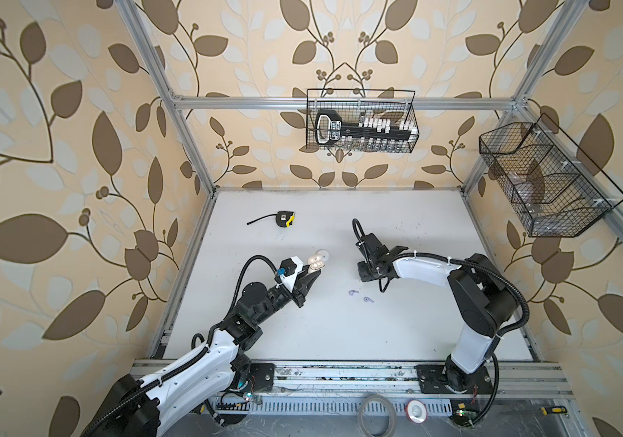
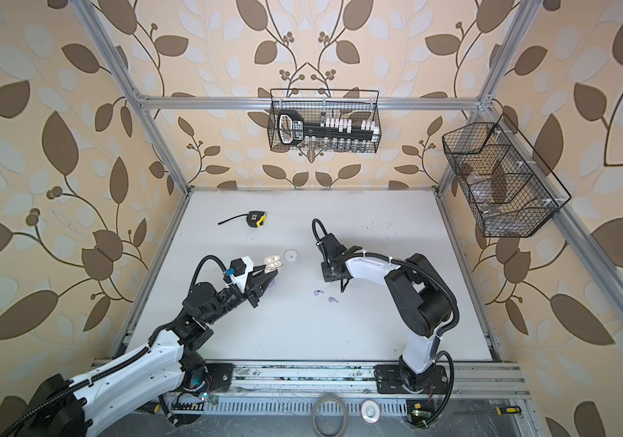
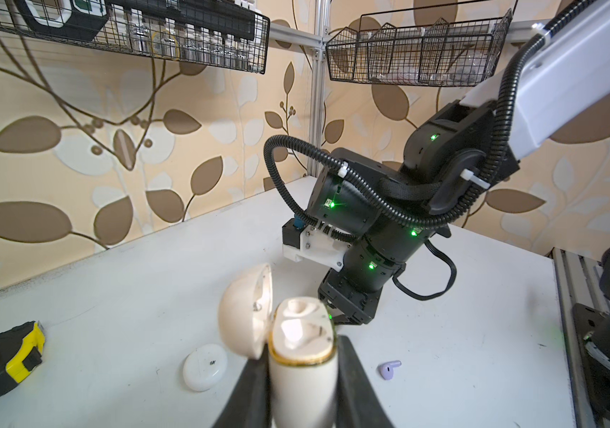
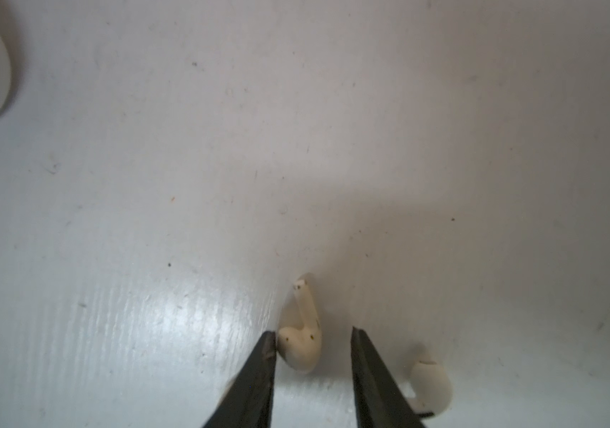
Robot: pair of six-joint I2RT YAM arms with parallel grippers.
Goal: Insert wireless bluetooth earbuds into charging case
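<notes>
My left gripper is shut on the white charging case (image 3: pixel 303 342), held upright above the table with its lid swung open to the left. The wells in the case look empty. Four small earbuds lie on the table, two purple and two white: one purple earbud (image 1: pixel 353 292) is nearer the left arm, and the second purple earbud (image 1: pixel 369 299) sits just to its right. My right gripper points down over the table, part open. In the right wrist view, one white earbud (image 4: pixel 300 342) appears between its fingertips, nearer the left one; the other white earbud (image 4: pixel 430 388) is outside the right finger.
A white round disc (image 3: pixel 205 367) lies on the table beyond the case. Farther back is a black and yellow tape measure (image 1: pixel 285 218). Wire baskets (image 1: pixel 361 123) hang on the frame above. The table's front middle is bare.
</notes>
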